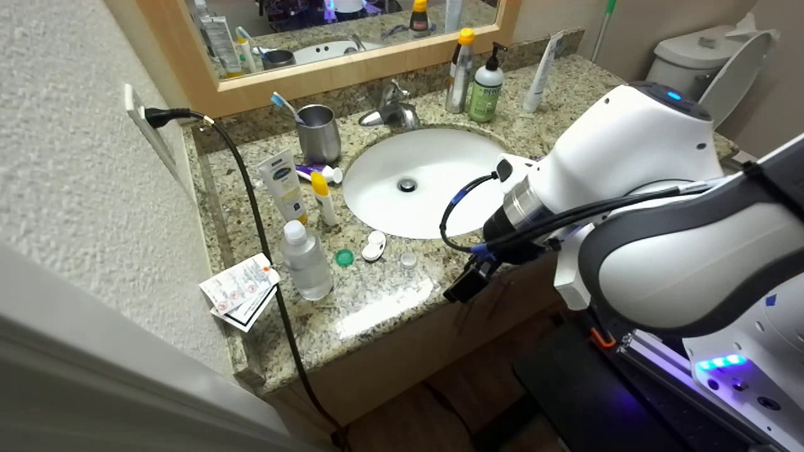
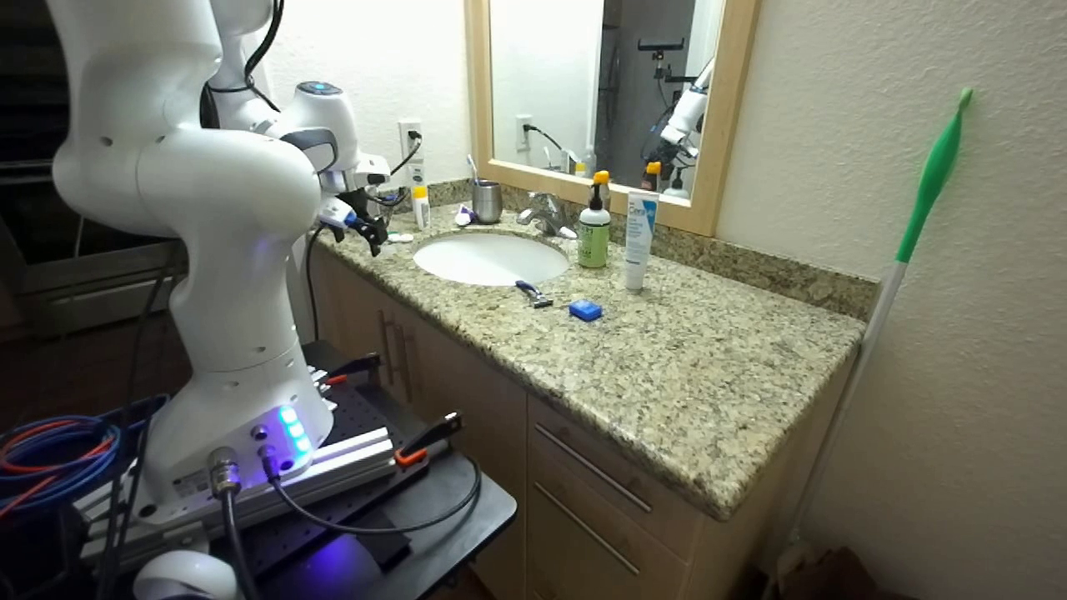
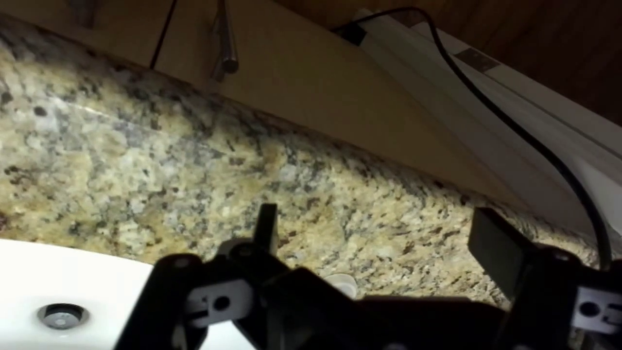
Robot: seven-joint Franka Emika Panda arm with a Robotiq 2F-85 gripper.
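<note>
Near the front edge of the counter, my gripper (image 1: pixel 468 280) hangs to the right of a small clear round cap (image 1: pixel 407 260). In the wrist view the gripper is open, its two fingers wide apart, with granite and the small clear cap showing between them. The same clear cap (image 3: pixel 342 284) appears low in that view, partly covered by the gripper's body. Left of it in the first exterior view lie a white contact lens case (image 1: pixel 374 246) and a green cap (image 1: pixel 344 257). A clear bottle with a white lid (image 1: pixel 306 263) stands farther left.
The sink basin (image 1: pixel 445 162) lies behind the gripper. A steel cup (image 1: pixel 318 134), upright tubes and a black cable (image 1: pixel 260 226) crowd the left side. A razor (image 2: pixel 534 293) and blue box (image 2: pixel 586 310) lie right of the sink. The counter's right end is clear.
</note>
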